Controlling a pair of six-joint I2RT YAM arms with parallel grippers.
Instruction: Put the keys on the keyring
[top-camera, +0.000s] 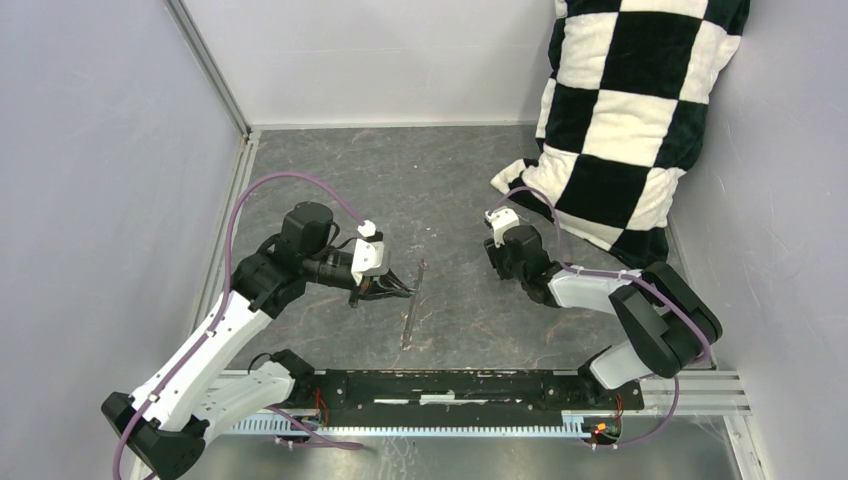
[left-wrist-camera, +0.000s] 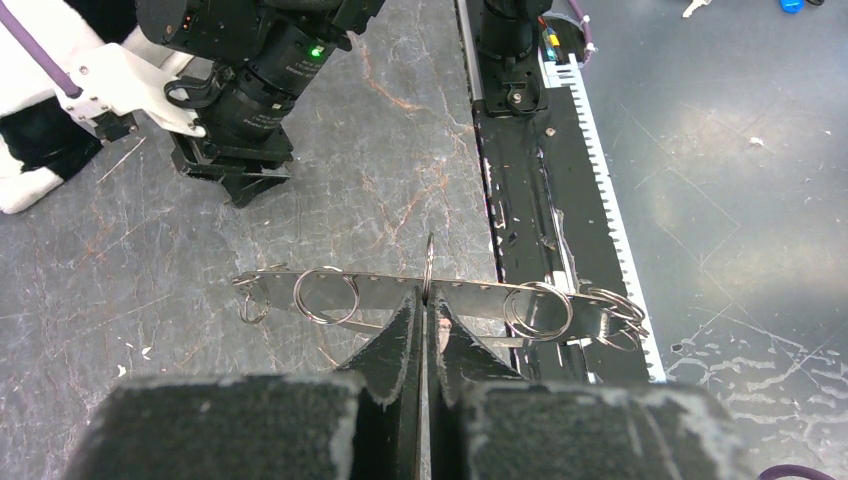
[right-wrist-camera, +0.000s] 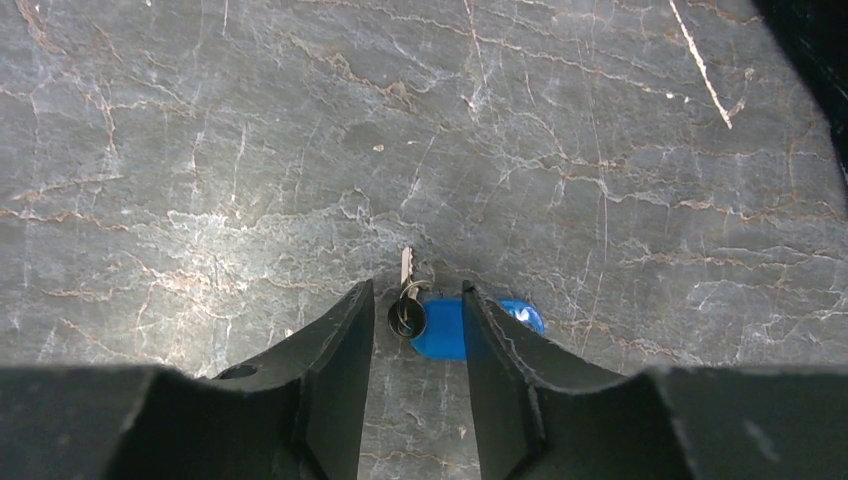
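A long flat metal keyring strip (left-wrist-camera: 380, 290) carries several loose metal rings, and it hangs crosswise in the left wrist view. My left gripper is shut at its middle, where one ring stands edge-on just beyond the fingertips. From above, the strip (top-camera: 413, 310) reaches out past the left gripper (top-camera: 411, 292). My right gripper points down at the floor with its fingers apart. Between and below its fingers lie the keys: a silver blade with a dark round head (right-wrist-camera: 407, 318) and small ring, beside a blue key (right-wrist-camera: 440, 330) tag partly behind the right-hand finger.
A black-and-white checked cloth (top-camera: 630, 110) rises at the back right, behind the right arm. The grey stone floor (top-camera: 400, 170) is clear between the arms and toward the back wall. A black rail (top-camera: 450, 400) runs along the front.
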